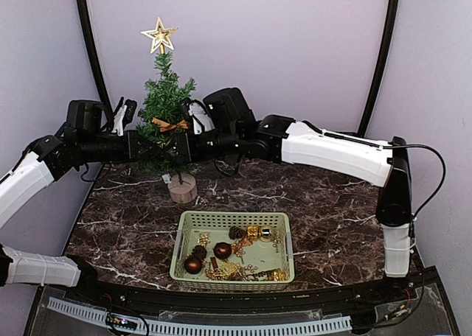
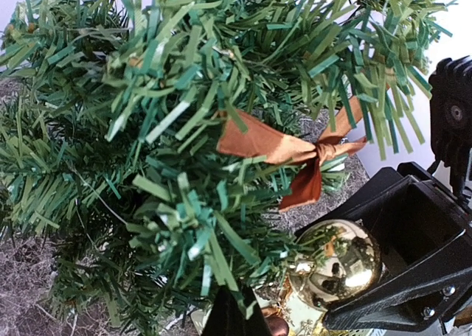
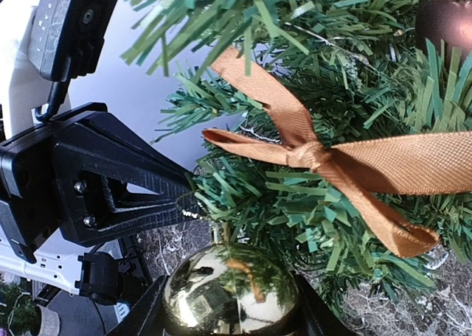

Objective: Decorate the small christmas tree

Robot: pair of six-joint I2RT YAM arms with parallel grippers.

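Observation:
The small tree (image 1: 166,93) carries a gold star (image 1: 159,35) and an orange bow, with a brown bauble (image 3: 446,19) at the right wrist view's corner. My two grippers meet at the tree's middle. My right gripper is shut on a gold bauble, just below the bow among the branches; the bauble also shows at lower right of the left wrist view. My left gripper (image 1: 147,148) is among the branches beside it; its fingertips are mostly hidden by greenery.
A green basket (image 1: 177,247) of baubles, pinecones and gold ornaments sits at the front centre of the marble table (image 1: 332,218). The table is clear to its left and right.

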